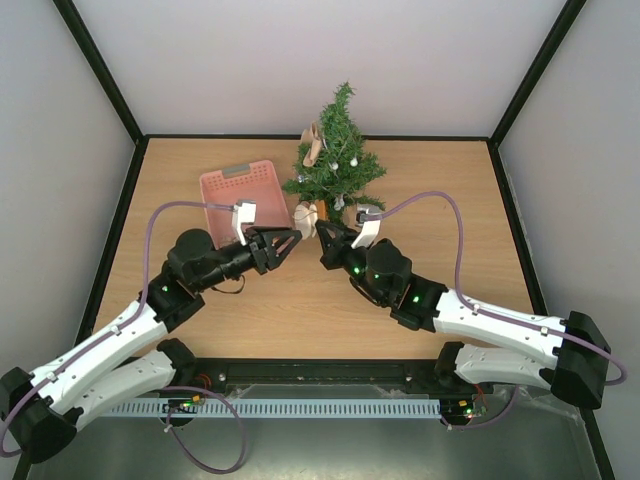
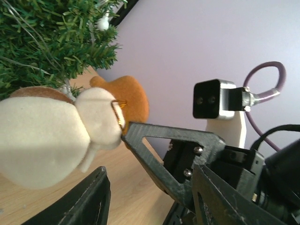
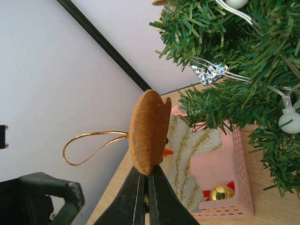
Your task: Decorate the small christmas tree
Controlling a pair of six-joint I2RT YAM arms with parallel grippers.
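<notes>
A plush ornament (image 2: 42,136), white with brown parts and a gold loop, is pinched at its brown end by my right gripper (image 1: 320,232). In the right wrist view the closed fingertips grip the ornament's brown felt (image 3: 147,136), and its gold loop (image 3: 96,136) sticks out free to the left. My left gripper is open close by, its fingers apart and empty, with the ornament beyond them. The small green tree (image 1: 340,160) stands just behind both grippers, carrying silvery and white baubles and a beige ornament (image 1: 311,146) high on its left side.
Left of the tree lies a pink basket (image 1: 208,190); in it the right wrist view shows a white piece with gold tinsel (image 3: 187,154) and a gold bauble (image 3: 221,192). Light wires run through the branches. The table's right side (image 1: 450,220) is clear.
</notes>
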